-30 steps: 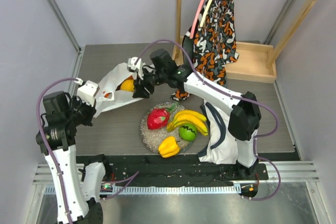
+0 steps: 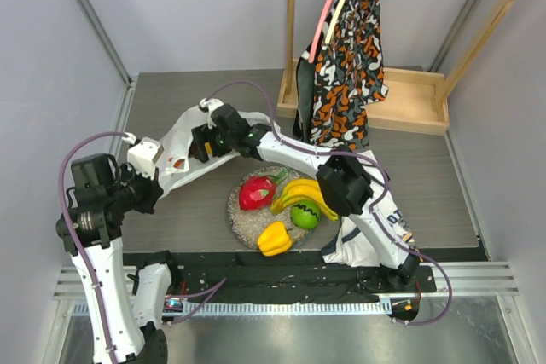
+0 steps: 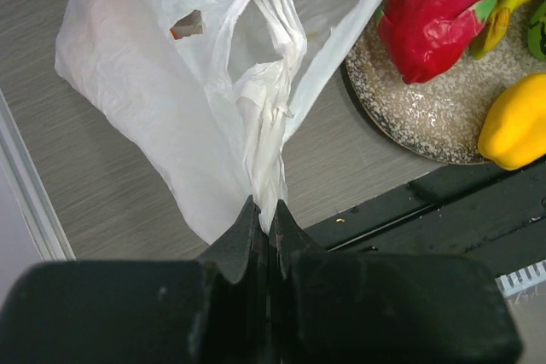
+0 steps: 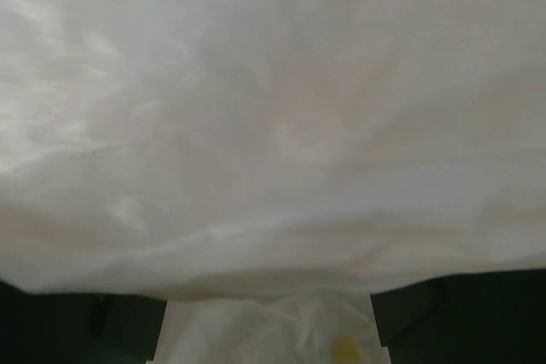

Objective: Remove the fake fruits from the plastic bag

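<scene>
The white plastic bag (image 2: 177, 138) lies at the left of the table, its mouth held up. In the left wrist view, my left gripper is shut on a twisted handle of the bag (image 3: 153, 100). My right gripper (image 2: 205, 142) reaches into the bag's mouth, fingers pointing left. The right wrist view is filled by white bag film (image 4: 273, 125), which drapes across the widely parted fingers (image 4: 128, 326). Small yellow-orange bits (image 2: 208, 149) show at the right gripper; the fruit inside is mostly hidden. A yellow spot (image 4: 345, 349) shows low between the fingers, fruit or print I cannot tell.
A speckled plate (image 2: 235, 215) at front centre bears a red dragon fruit (image 2: 256, 193), bananas (image 2: 316, 193), a green fruit (image 2: 304, 214) and a yellow pepper (image 2: 275, 239). Behind stands a wooden rack (image 2: 405, 117) with a patterned bag (image 2: 345, 83). White cloth (image 2: 358, 249) lies right.
The right gripper has moved left and down into the bag. The yellow fruit seen in the bag is now mostly covered. The left gripper keeps its hold, barely moved.
</scene>
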